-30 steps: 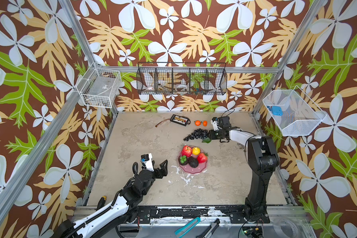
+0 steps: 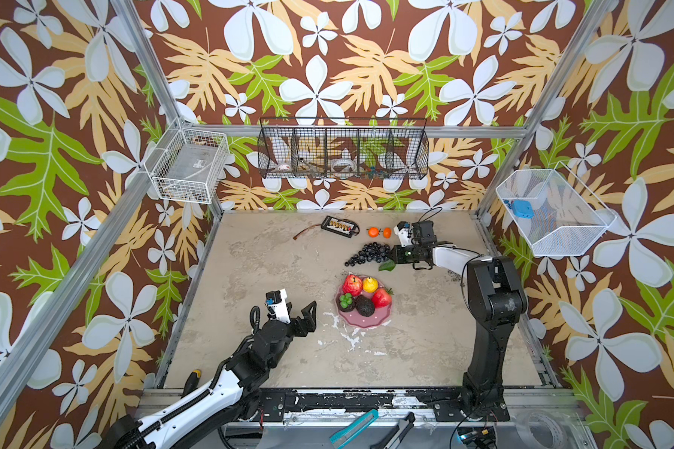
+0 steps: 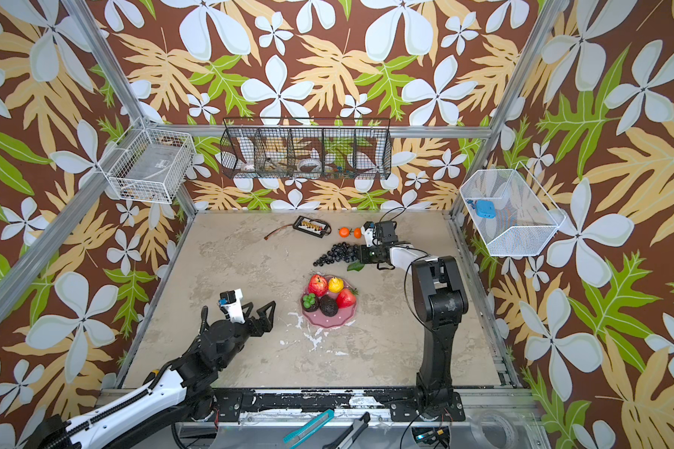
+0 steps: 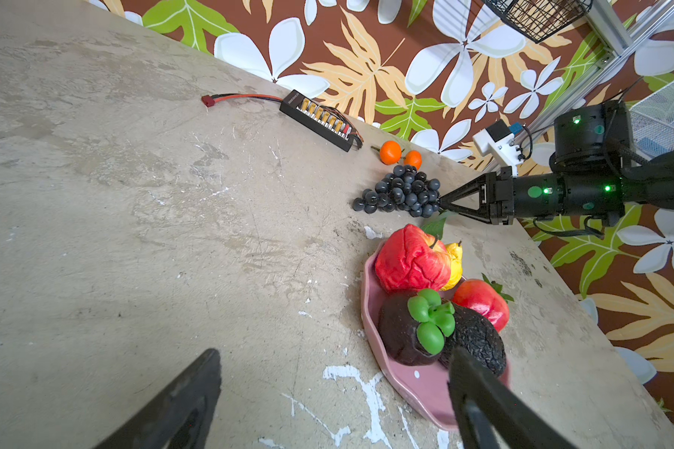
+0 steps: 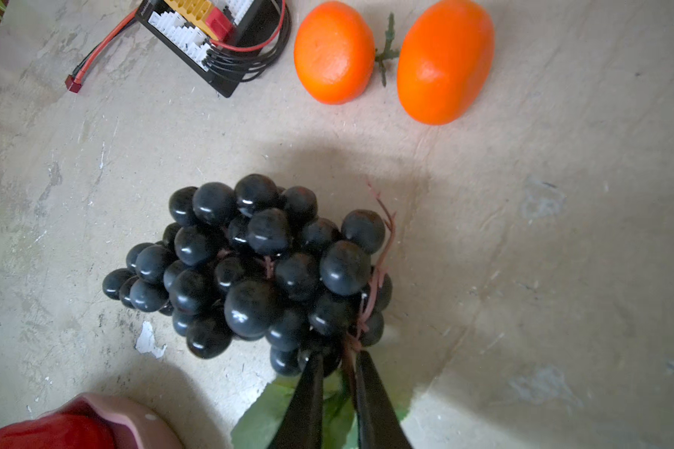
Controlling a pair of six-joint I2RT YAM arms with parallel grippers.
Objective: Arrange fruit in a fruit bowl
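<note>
Black grapes lie in a bunch on the table, with a pinkish stem and a green leaf at their near end. My right gripper is at that end, fingers a narrow gap apart, the stem's base between them; it seems nearer the right finger, and contact is unclear. Two oranges on a twig lie beyond the grapes. The pink bowl holds a red pomegranate-like fruit, a yellow fruit, a red fruit, a mangosteen and a dark avocado. My left gripper stands open and empty, left of the bowl.
A black battery board with a cable lies at the back of the table. Wire baskets hang on the back wall, with a white one at left and another at right. The table's left half is mostly clear.
The grapes and leaf have shifted very slightly left. My right gripper has moved only a little beside them, and the left arm is still.
</note>
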